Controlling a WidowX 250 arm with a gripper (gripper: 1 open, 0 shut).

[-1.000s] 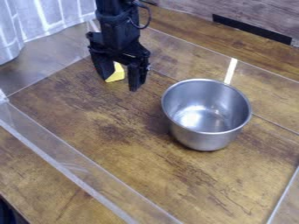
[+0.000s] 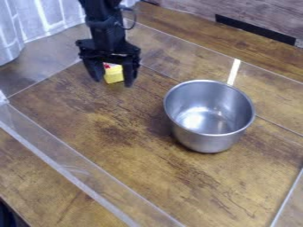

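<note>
My gripper hangs at the upper left of the camera view, its dark fingers standing open on either side of a small yellow block on the wooden table. A bit of red shows on or behind the block. Whether the fingers touch it cannot be told. A large steel bowl stands to the right.
The wooden table is clear in front and around the bowl. A white and grey patterned curtain is cut off at the top left edge. Clear strips run along the table's left and right sides.
My gripper has moved left and turned, now more squarely over the yellow block. The bowl and block have not visibly moved.
</note>
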